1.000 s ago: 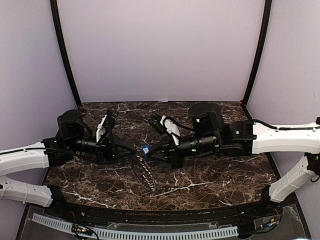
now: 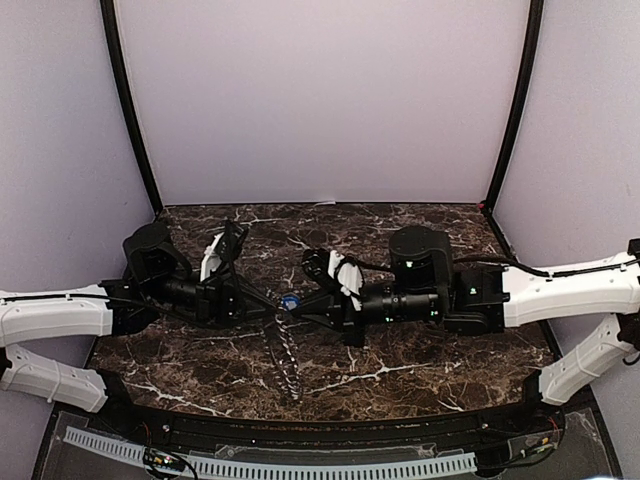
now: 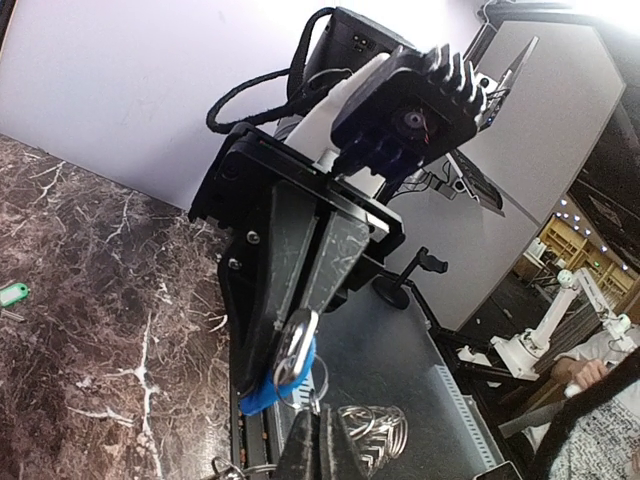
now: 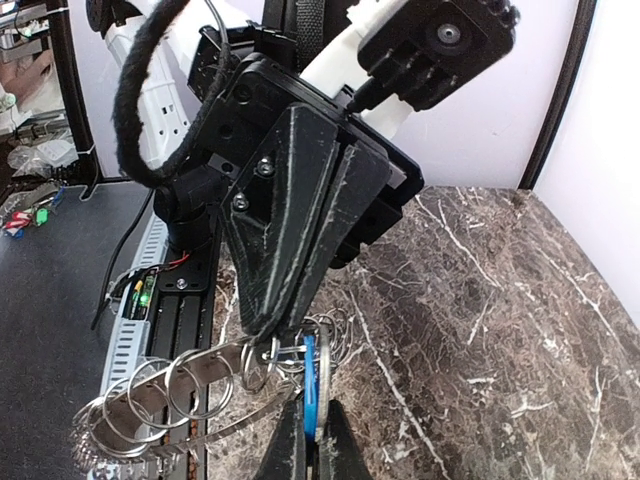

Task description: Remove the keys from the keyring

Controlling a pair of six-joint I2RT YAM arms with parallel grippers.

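Observation:
A blue key tag with a metal rim (image 3: 278, 385) is pinched at the tips of my right gripper, which is shut on it. Seen from the right wrist, the tag (image 4: 310, 385) stands edge-on, with a thin ring between it and the other gripper. My left gripper is shut on the thin metal of the keyring. A metal strip with several wire rings (image 4: 195, 390) hangs from there, its lower part (image 2: 285, 360) dangling in the top view. The two grippers face each other almost tip to tip; where exactly tag and rings join is unclear.
A green tag (image 3: 13, 293) lies on the brown marbled table (image 3: 100, 330). Several coloured tags (image 4: 25, 218) rest on the dark surface beyond the table edge. Behind the arms, the table is clear up to the white back wall (image 2: 330, 110).
My left gripper has drawn slightly closer to the right one, narrowing the gap at the blue tag. The right wrist has turned to lie more level in the top view, and the hanging strip has swung a little left.

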